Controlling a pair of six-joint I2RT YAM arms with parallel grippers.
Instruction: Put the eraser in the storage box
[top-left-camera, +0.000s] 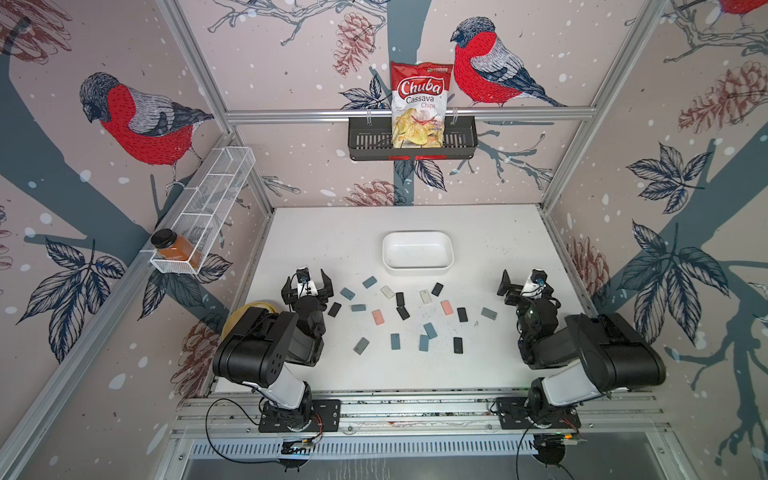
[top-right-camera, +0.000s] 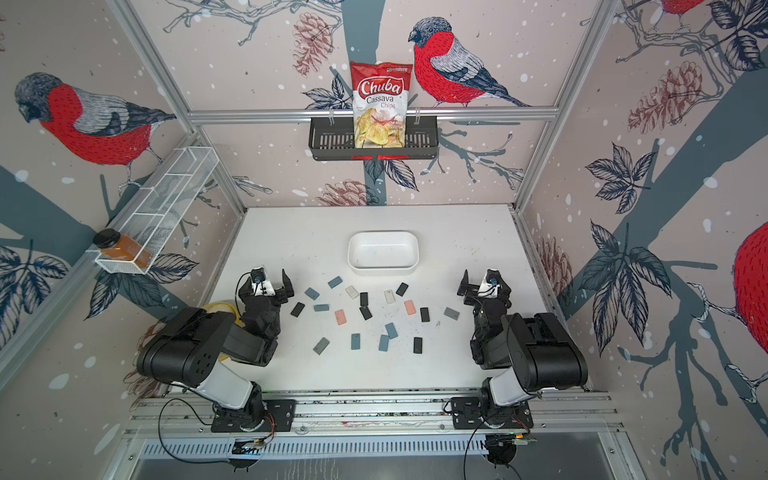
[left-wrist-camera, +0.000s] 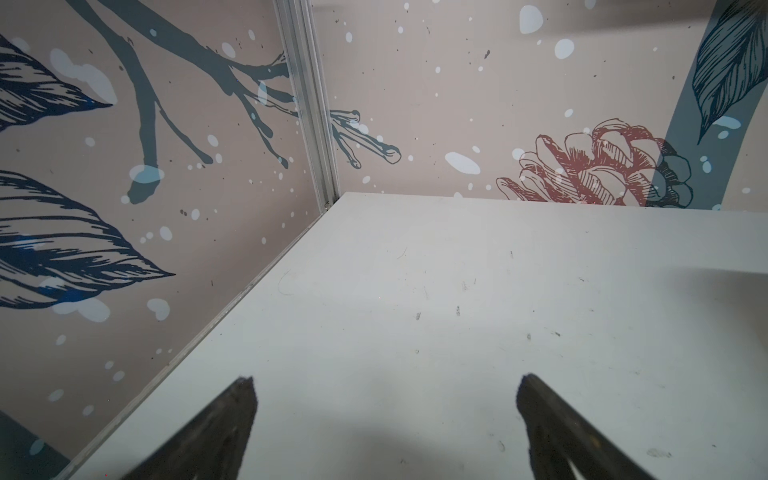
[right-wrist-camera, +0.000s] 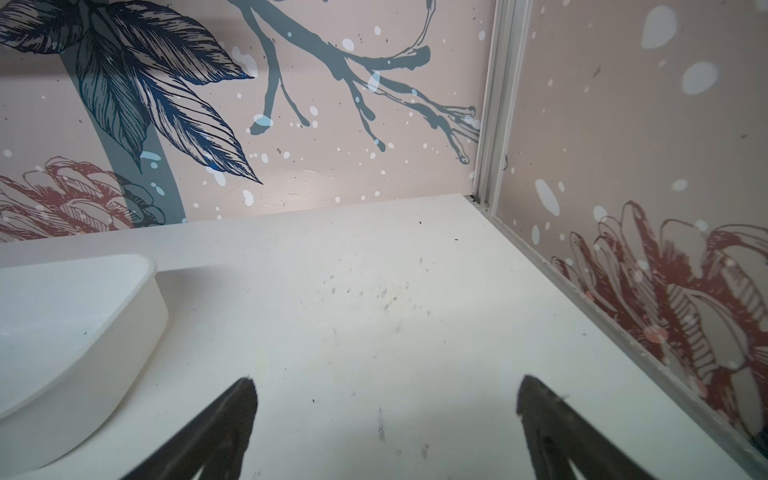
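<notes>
Several small flat erasers lie scattered over the middle of the table: blue-grey ones, black ones, pink ones and pale ones. Behind them stands the white storage box (top-left-camera: 417, 266), empty inside; its right end shows in the right wrist view. To the left of the erasers, my left gripper is open over bare table, fingers wide apart. My right gripper is likewise open and empty, at the right side of the erasers.
A dark shelf (top-left-camera: 372, 152) with a chip bag (top-left-camera: 420, 104) hangs on the back wall. On the left wall a wire rack (top-left-camera: 216, 188) holds a jar (top-left-camera: 176, 248). A yellow round thing sits partly hidden behind the left arm. The back corners of the table are bare.
</notes>
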